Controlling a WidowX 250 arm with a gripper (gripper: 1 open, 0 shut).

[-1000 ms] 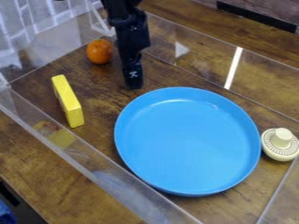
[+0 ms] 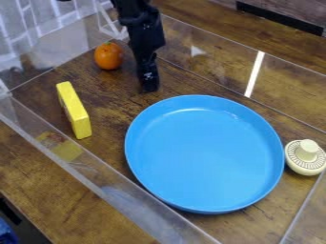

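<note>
My black gripper [image 2: 148,74] hangs low over the wooden tabletop at the upper middle, its dark fingers pointing down and open. Just left of it sits an orange round object [image 2: 109,56], apart from the fingertips. A yellow block [image 2: 74,110] lies at the left. A large blue plate [image 2: 204,152] fills the lower right. The fingertips are dark against the wood, so fine detail is hard to make out.
A white ribbed round knob-like object [image 2: 306,156] is at the right edge. Clear plastic walls border the area. The wood [image 2: 204,71] above the plate is bare.
</note>
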